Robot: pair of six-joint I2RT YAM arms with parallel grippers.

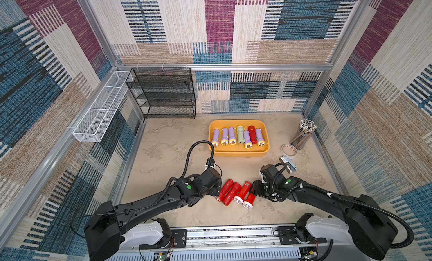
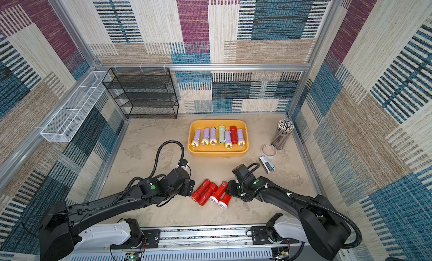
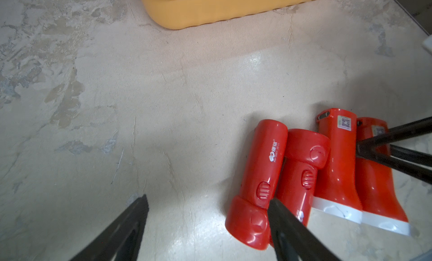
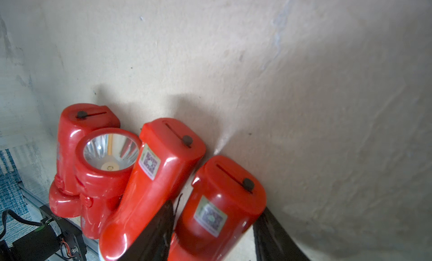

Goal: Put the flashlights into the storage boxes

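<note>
Red flashlights [image 3: 260,171] lie side by side on the table between my two grippers. The rightmost red flashlight [image 4: 225,195] sits between the fingers of my right gripper; the fingers are part open around its back end, and firm contact is hard to judge. My left gripper is open, its right finger beside the leftmost red flashlights and bare table between its fingers. Behind them stands the yellow storage box [image 1: 239,153], with several purple flashlights [image 1: 225,135], a pale green flashlight [image 1: 240,134] and a red flashlight [image 1: 252,134] in a row.
To the right are a stapler [image 1: 288,163], a small round dish [image 1: 289,149] and a holder of pencils [image 1: 303,134]. A black wire rack [image 1: 164,94] stands at the back left, and a white wire basket [image 1: 101,107] hangs on the left wall. The left tabletop is clear.
</note>
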